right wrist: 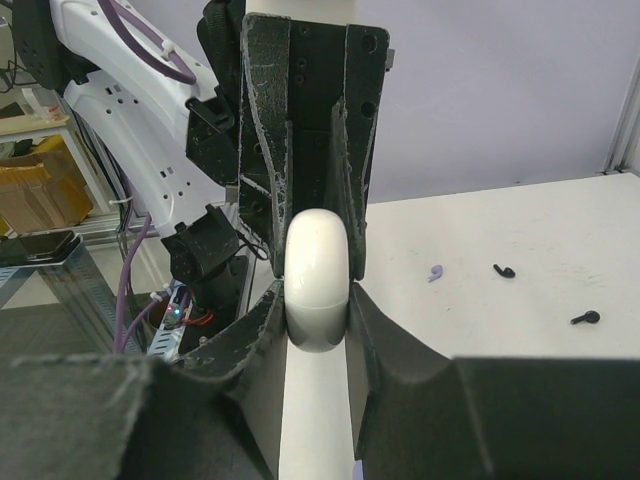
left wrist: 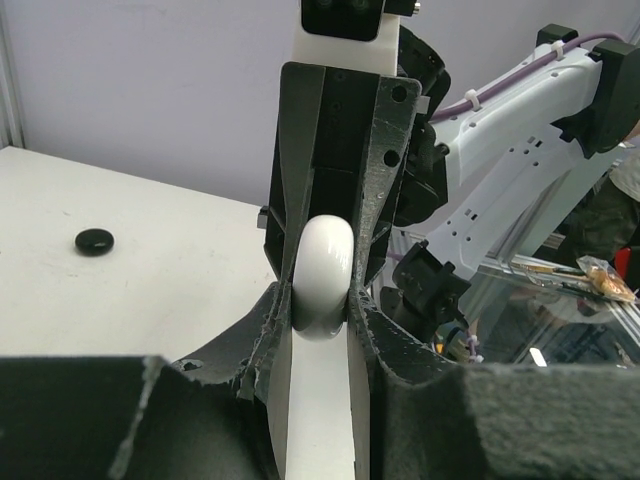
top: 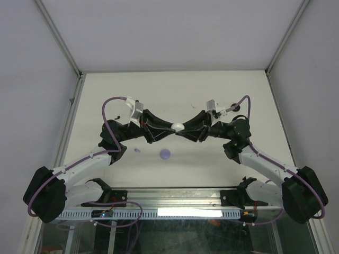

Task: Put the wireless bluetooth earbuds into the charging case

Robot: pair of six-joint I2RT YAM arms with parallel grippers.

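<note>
A white charging case (top: 178, 127) is held upright in mid-air where the two grippers meet. My left gripper is shut on it, its fingertips on either side in the left wrist view. My right gripper has its fingertips at the case's sides too in the right wrist view; whether they press on it I cannot tell. Small loose pieces lie on the table: a lilac earbud (right wrist: 435, 273) and black earbuds (right wrist: 588, 318) (right wrist: 505, 271).
The white table (top: 175, 90) is mostly clear. A lilac round case (top: 164, 154) lies below the grippers, and a black case (left wrist: 94, 241) lies at the right side of the table. Walls bound the sides and back.
</note>
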